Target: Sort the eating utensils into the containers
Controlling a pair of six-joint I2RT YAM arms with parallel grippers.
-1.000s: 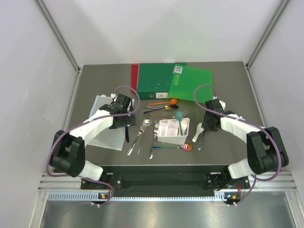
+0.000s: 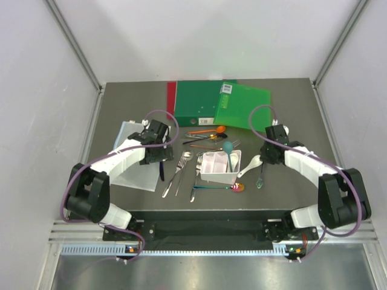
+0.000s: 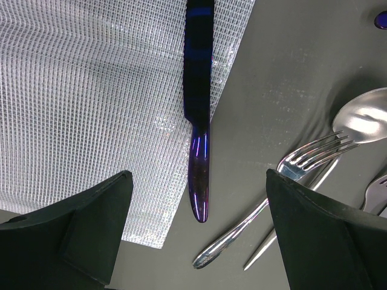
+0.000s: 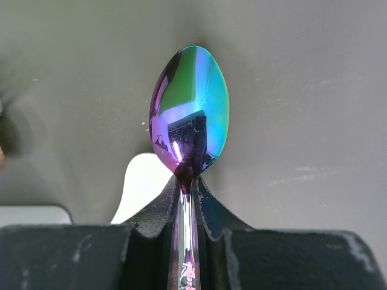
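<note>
Pinched at its neck, an iridescent spoon (image 4: 190, 109) sits in my right gripper, which is shut on it. A white spoon (image 2: 250, 166) lies just left of it, partly behind the fingers in the right wrist view. My left gripper is open above a dark blue knife (image 3: 198, 115) that rests across the edge of the white mat; nothing is between its fingers. A silver fork (image 3: 242, 225) crosses a silver spoon (image 3: 366, 118). The white compartment container (image 2: 219, 177) stands mid-table, with a teal spoon (image 2: 228, 148) inside.
Behind the container lie an orange spoon (image 2: 220, 129), a black spoon (image 2: 221, 136) and several other utensils. A rainbow spoon (image 2: 237, 187) lies along its front. Green folders (image 2: 248, 106) cover the back. The table's right side is fairly clear.
My right gripper has moved slightly right with the iridescent spoon. The white spoon has turned and shifted a little on the table. The left arm has barely moved.
</note>
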